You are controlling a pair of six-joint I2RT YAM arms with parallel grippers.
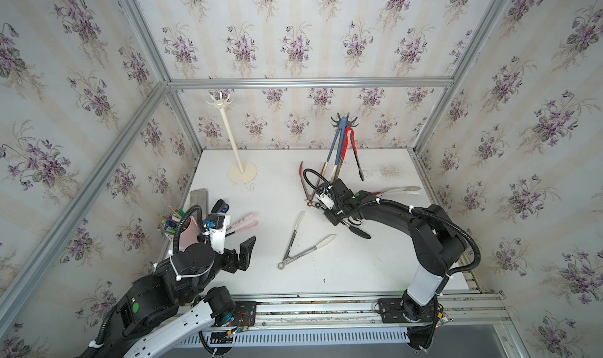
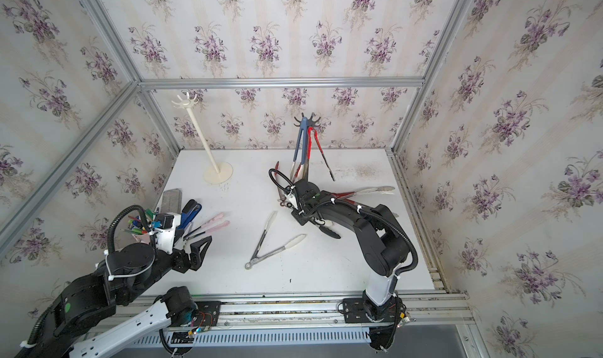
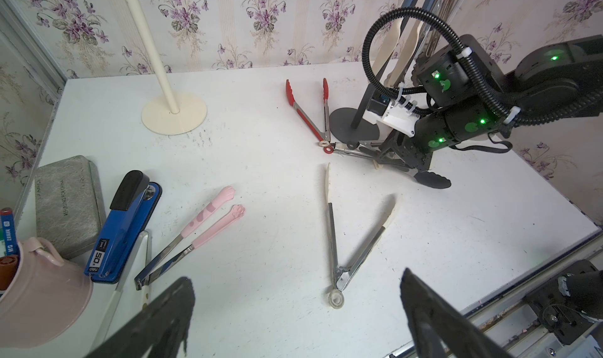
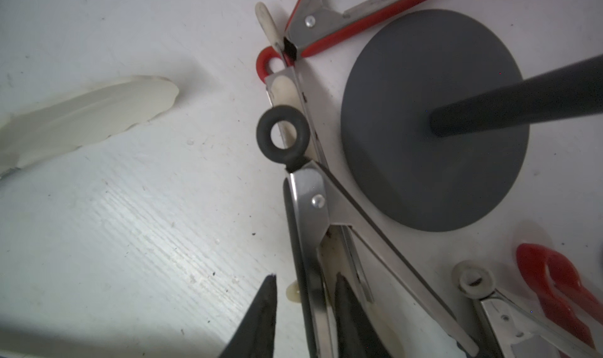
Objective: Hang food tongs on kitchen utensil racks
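The dark rack at the back right carries blue and red tongs; the cream rack is empty. My right gripper is low over tongs with a grey ring beside the rack's dark base, its part-open fingers either side of a steel-and-black arm of them; whether it touches is unclear. Red-tipped tongs and cream-tipped tongs lie on the table. My left gripper is open and empty at the front left, above the table.
At the left are a pink cup, a blue stapler, a grey block and pink-tipped tongs. The table between the cream rack and the front is mostly clear.
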